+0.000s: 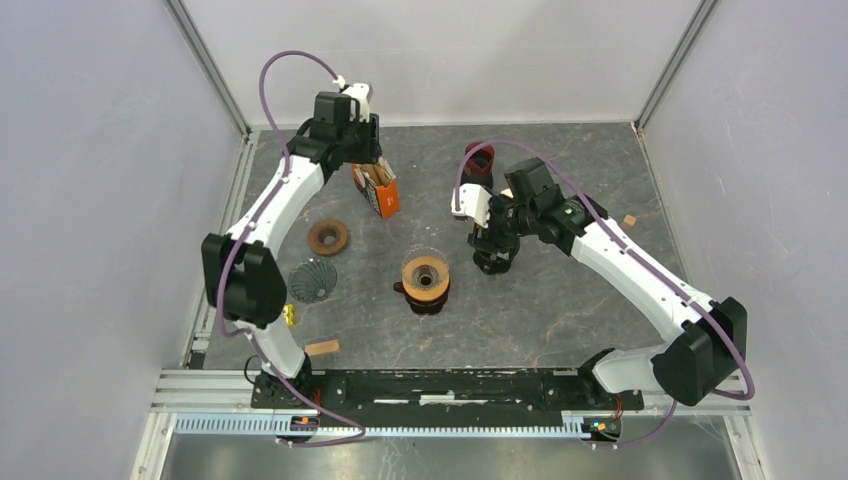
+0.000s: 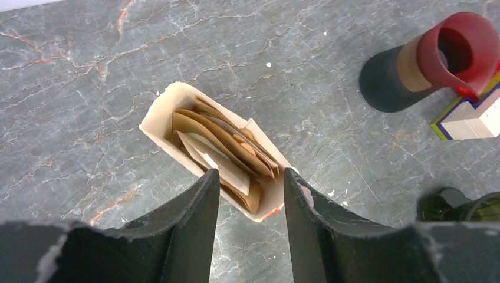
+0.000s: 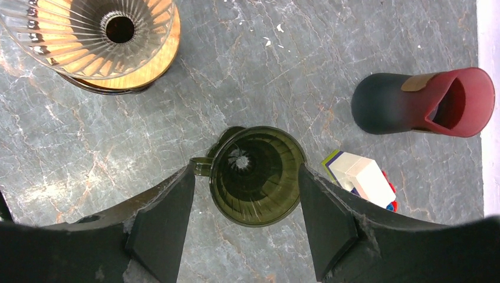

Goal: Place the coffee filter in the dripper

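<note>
In the left wrist view, paper coffee filters (image 2: pixel 221 141) stand bunched inside an open box (image 2: pixel 158 131). My left gripper is over the box's near end, its fingers spread and nothing held between them. The top view shows this box (image 1: pixel 388 200) as orange, partly under the left arm. The clear ribbed dripper (image 1: pixel 427 271) with its wooden ring sits on a dark base near the middle of the table; no filter shows inside it. My right gripper stands open above a dark green ribbed dripper (image 3: pixel 256 177), holding nothing.
A red and black canister (image 3: pixel 407 100) and a small colourful box (image 3: pixel 359 174) stand behind the dark green dripper. Left of the dripper lie a brown ring (image 1: pixel 328 237), a grey ribbed dish (image 1: pixel 313 280) and a wooden block (image 1: pixel 322 348). The front right of the table is clear.
</note>
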